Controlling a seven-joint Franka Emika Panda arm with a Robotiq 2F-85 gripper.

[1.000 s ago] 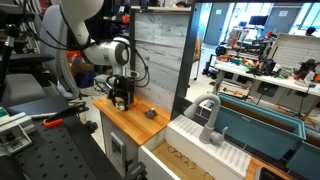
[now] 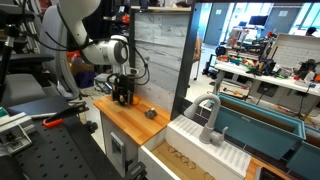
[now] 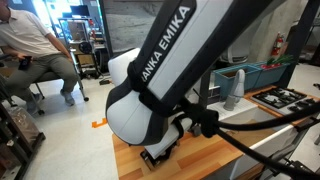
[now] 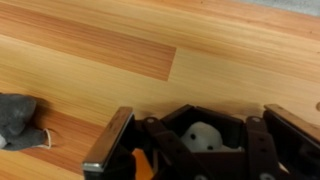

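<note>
My gripper (image 2: 123, 98) is low over the left part of the wooden worktop (image 2: 147, 127), with its fingers pointing down. In the wrist view its dark fingers cross the bottom edge and look shut. A white rounded thing (image 4: 203, 135) and a bit of something orange (image 4: 143, 165) show among the gripper's dark parts; whether either touches the fingers cannot be told. Off to the left in that view lies a grey soft-looking object (image 4: 18, 120), apart from the gripper. Exterior view 2 has the gripper (image 3: 158, 157) close to the wood, partly covered by the arm.
Beside the worktop stands a white sink basin (image 2: 190, 155) with a grey tap (image 2: 210, 117). A teal bin (image 2: 262, 125) sits behind it. A grey upright panel (image 2: 160, 55) borders the worktop's back. Bare wood lies ahead of the gripper.
The arm has shifted slightly left in exterior view 1. Something orange beside the gripper shows more clearly now. The gripper stays low over the wood.
</note>
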